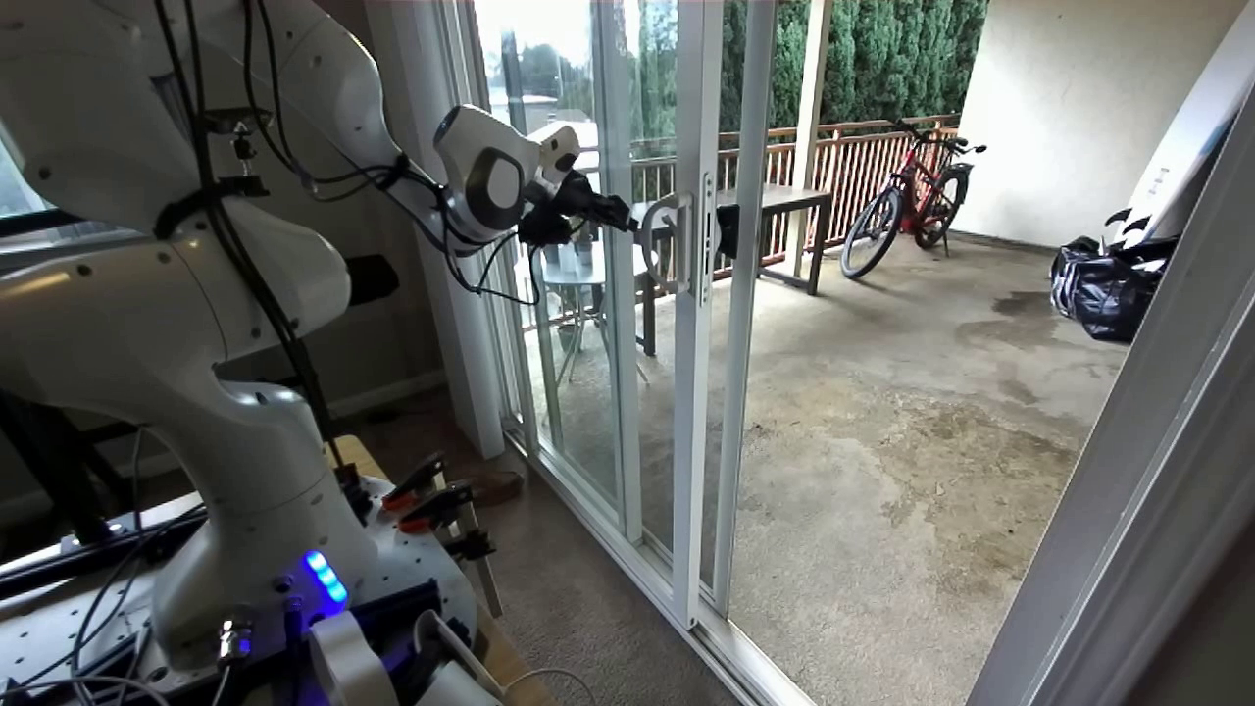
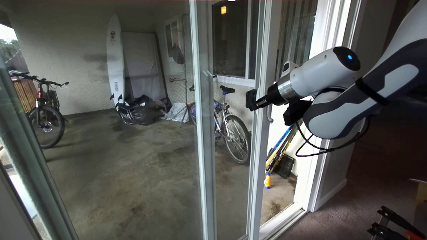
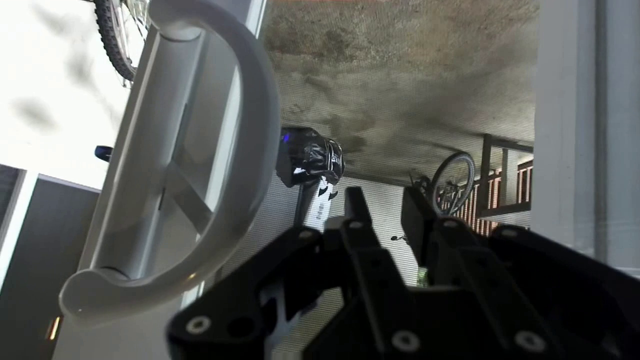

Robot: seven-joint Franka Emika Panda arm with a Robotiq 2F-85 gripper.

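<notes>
A sliding glass door with a white frame (image 1: 691, 435) stands partly open, a gap leading to the patio. Its pale curved handle (image 3: 264, 129) fills the left of the wrist view. My gripper is to the right of this handle there, fingers part open with a narrow gap and nothing between the fingers. From the first exterior view, the gripper (image 1: 626, 216) points at the door near the handle (image 1: 650, 241); whether they touch is unclear. The second exterior view has the gripper (image 2: 251, 100) beside the door's upright edge, the handle (image 2: 270, 115) lower right of it.
Outside, a red bicycle (image 1: 912, 194), a table (image 1: 777, 200) and a black bag (image 1: 1106, 288) stand well beyond the door. The metal floor track (image 1: 753, 665) runs along the doorway. Clamps (image 1: 435, 508) sit by the robot's base.
</notes>
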